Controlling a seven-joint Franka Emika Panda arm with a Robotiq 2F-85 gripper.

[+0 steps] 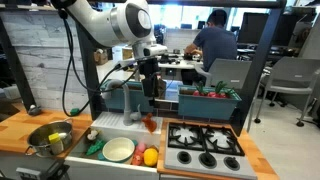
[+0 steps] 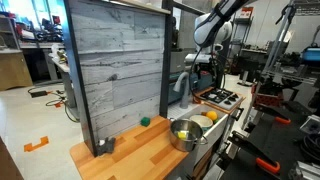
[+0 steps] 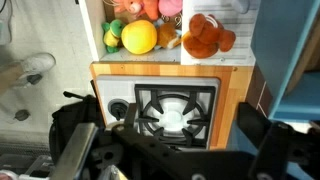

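Observation:
My gripper points downward, hanging in the air left of the stove's back and above the counter. In the wrist view the fingers of the gripper stand wide apart, open, with only the stove showing below the gap. A reddish-brown plush-like item lies on a white surface beyond the stove. Beside it, a compartment holds a yellow-orange round item, a small green item and red pieces. In the second exterior view my gripper is small and far off, its fingers hard to make out.
A pale bowl sits in the compartment left of the stove. Farther left stands a metal pot by the wooden counter. Blue-green bins line the back, and a dark frame post rises behind the stove.

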